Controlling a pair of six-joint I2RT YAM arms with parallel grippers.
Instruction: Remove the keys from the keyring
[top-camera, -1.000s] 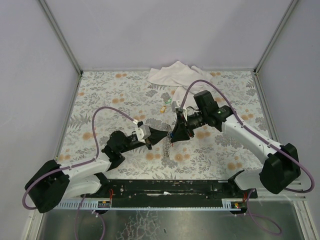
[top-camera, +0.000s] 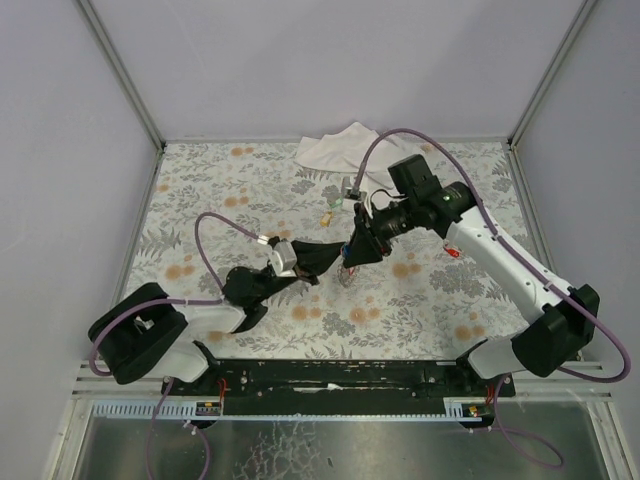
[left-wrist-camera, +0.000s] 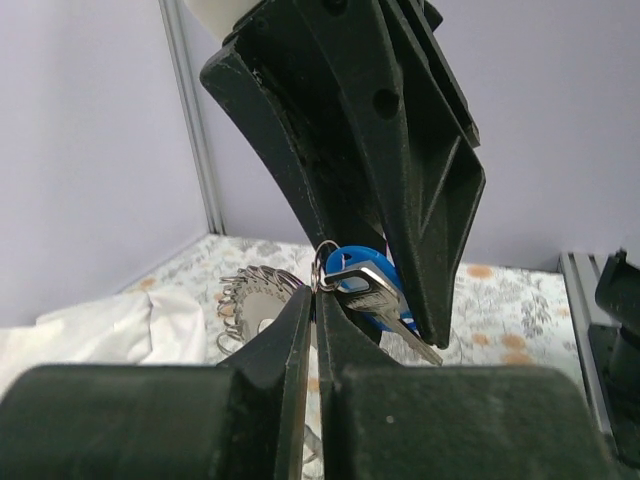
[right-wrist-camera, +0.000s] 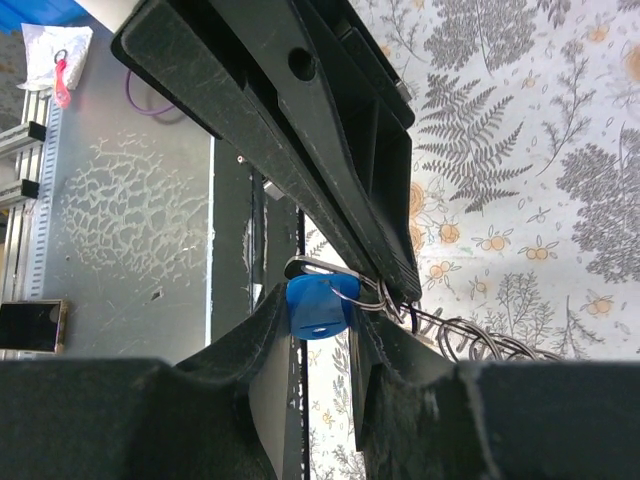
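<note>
Near the mat's middle my two grippers meet. My left gripper (top-camera: 331, 258) is shut at the split ring (left-wrist-camera: 320, 262). My right gripper (top-camera: 355, 256) is shut on a blue plastic key tag, which in the left wrist view has a silver key (left-wrist-camera: 372, 292) beside it. A bunch of wire rings with more metal pieces (left-wrist-camera: 258, 300) dangles from them, partly hidden behind the fingers.
A white cloth (top-camera: 340, 150) lies at the back of the patterned mat (top-camera: 200, 200). Small coloured items (top-camera: 327, 218) lie above the grippers. The mat's left and right sides are mostly clear.
Both grippers have moved slightly up and to the right in the top view, staying together, with the right arm rising further; the dangling bunch has moved with them.
</note>
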